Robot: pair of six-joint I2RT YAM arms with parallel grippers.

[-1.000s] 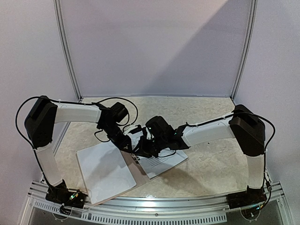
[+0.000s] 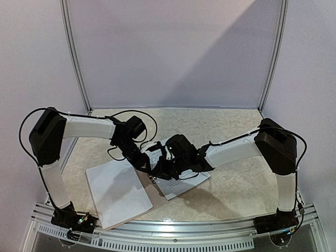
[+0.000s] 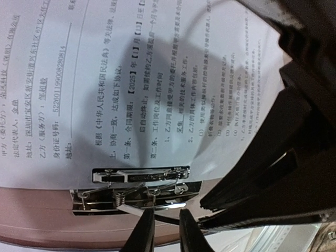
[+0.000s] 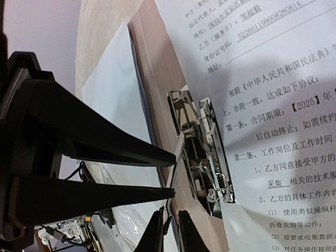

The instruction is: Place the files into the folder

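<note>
An open folder (image 2: 157,202) lies on the table, a white sheet (image 2: 118,194) on its left half and printed pages (image 3: 105,79) on its right. A metal clip (image 3: 136,197) on the folder's inner strip lies along the pages' edge, its thin lever (image 4: 179,147) reaching out. In the left wrist view my left gripper's fingertips are a little apart over that lever at the bottom edge. My right gripper has its two black fingers on either side of the same lever, shut on it, just beside the left one's fingertips.
Both arms meet over the folder's middle. The table (image 2: 236,194) is clear to the right and behind. Walls surround the back and sides, and a metal rail (image 2: 173,226) runs along the front edge.
Both wrists have shifted very slightly in the top view, the right one a little downward; the folder and pages look unchanged.
</note>
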